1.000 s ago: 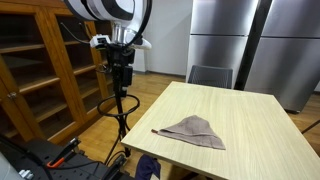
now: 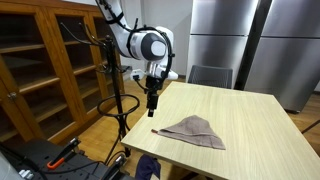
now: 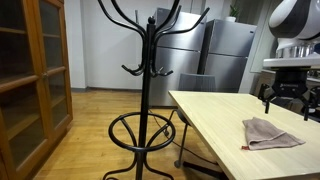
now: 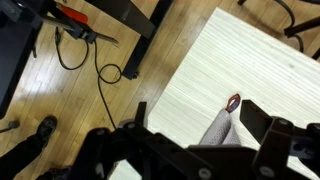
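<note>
A grey-brown cloth [image 2: 198, 130] lies crumpled and spread on the pale wooden table [image 2: 245, 115]. In exterior view 2 the same cloth [image 3: 270, 134] rests near the table's edge, below the gripper [image 3: 287, 106]. My gripper [image 2: 153, 102] points down above the table's near-left part, apart from the cloth. It is open, and nothing sits between its fingers. From the wrist, a small red item [image 4: 233, 102] shows beside the tip of the cloth [image 4: 221, 129]; the gripper hides most of the cloth.
A black coat stand [image 3: 146, 95] rises from the floor beside the table. Behind the table stands a dark chair [image 2: 210, 76]. Glass-fronted cabinets [image 2: 30, 75] line the left. Much of the tabletop is bare.
From the upper left, the arm has moved right and slightly lower, bringing the gripper over the table's near-left part. The cloth has stayed put.
</note>
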